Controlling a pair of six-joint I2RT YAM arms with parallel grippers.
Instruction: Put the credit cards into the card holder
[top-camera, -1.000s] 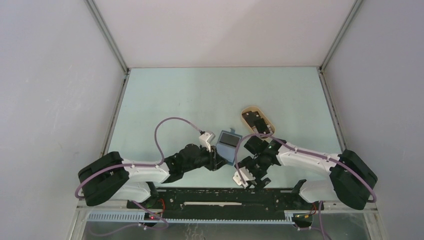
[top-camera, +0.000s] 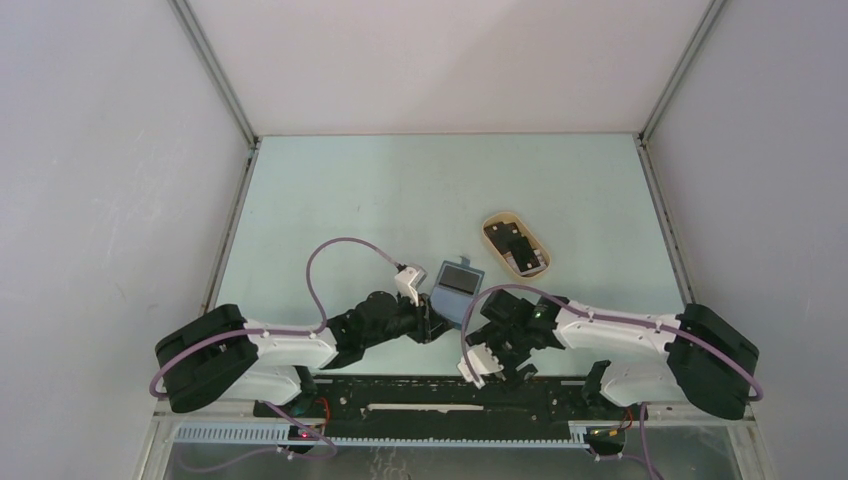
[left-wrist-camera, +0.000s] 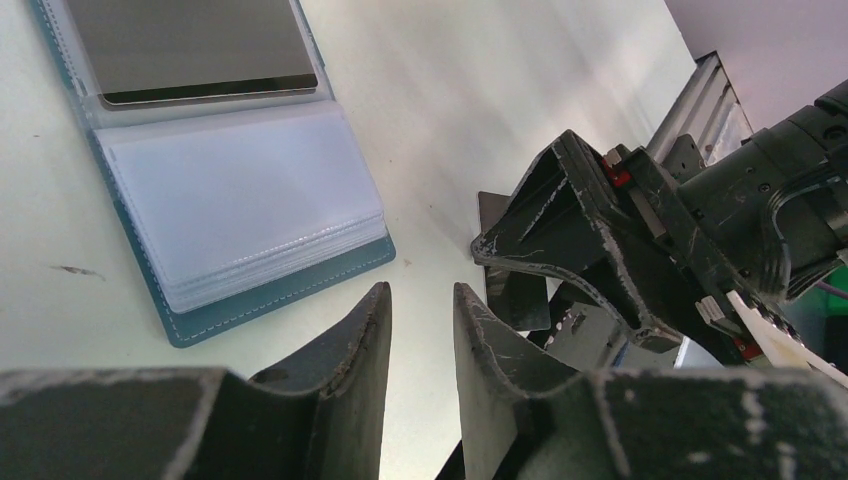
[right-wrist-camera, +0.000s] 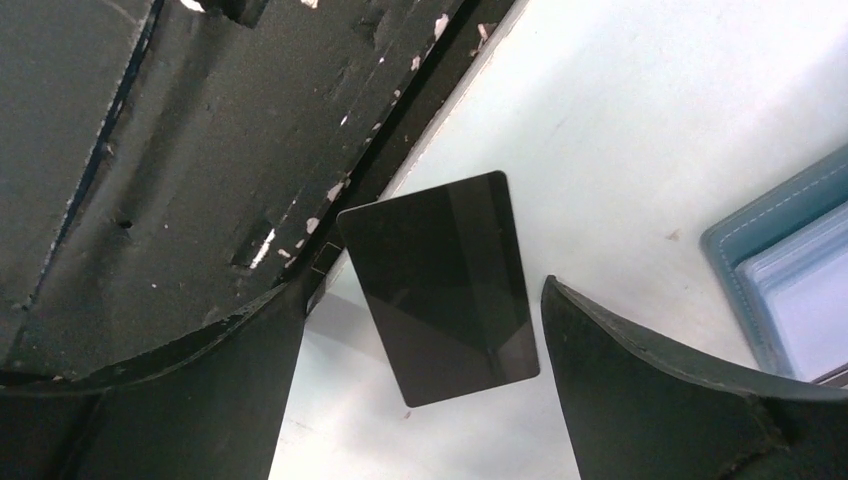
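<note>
The card holder (top-camera: 457, 290) lies open at the front centre, a dark card in its upper sleeve and clear sleeves (left-wrist-camera: 240, 200) below. My left gripper is beside it, fingers part open, nothing between them. A black card (right-wrist-camera: 435, 290) lies flat on the table at the front edge, right of the holder. My right gripper is open low over it, one finger at each side; whether they touch it I cannot tell.
A tan tray (top-camera: 543, 251) with several dark cards sits behind and right of the holder. The table (top-camera: 360, 190) is clear at the back and left. A dark ledge (right-wrist-camera: 180, 150) runs along the front edge.
My right arm has moved toward the front edge and slightly left, down over the loose card. The left arm is almost unchanged.
</note>
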